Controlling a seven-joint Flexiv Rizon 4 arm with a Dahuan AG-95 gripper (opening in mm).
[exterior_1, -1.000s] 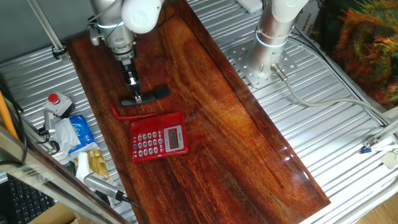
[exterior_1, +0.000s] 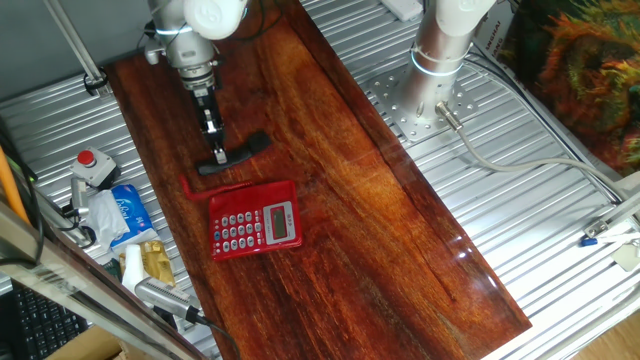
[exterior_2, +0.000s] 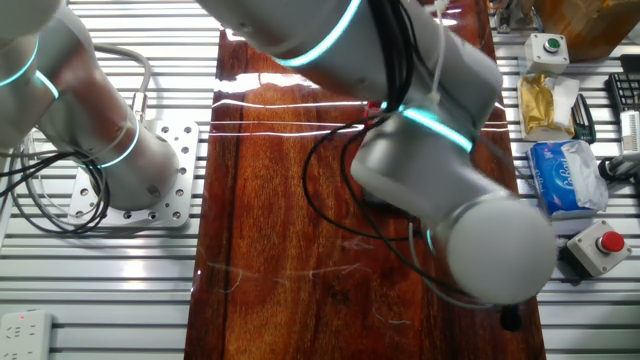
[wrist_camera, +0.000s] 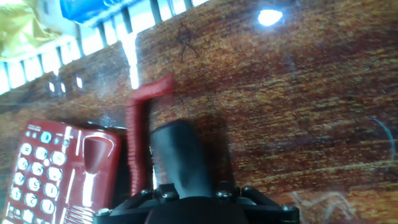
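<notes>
A red desk phone (exterior_1: 255, 220) with grey keys and a small display lies on the wooden table. Above it in exterior view 1 is a black handset (exterior_1: 245, 155), and a red coiled cord (exterior_1: 205, 192) runs between the two. My gripper (exterior_1: 221, 157) points down at the handset's middle and is shut on it. From the wrist, one end of the black handset (wrist_camera: 179, 149) sticks out past the fingers, with the cord (wrist_camera: 135, 137) and phone (wrist_camera: 68, 168) to its left. In exterior view 2 the arm hides the gripper and most of the phone. Whether the handset touches the table is unclear.
The wooden table (exterior_1: 390, 260) is clear right of the phone. Beyond its left edge sit a red-buttoned box (exterior_1: 93, 167), a blue tissue pack (exterior_1: 128, 215) and a handheld tool (exterior_1: 165, 298). My arm's base (exterior_1: 425, 100) stands beyond the right edge.
The handset has turned slightly in exterior view 1: its left end now sits lower and its right end higher. My gripper has shifted very slightly; the phone stays put.
</notes>
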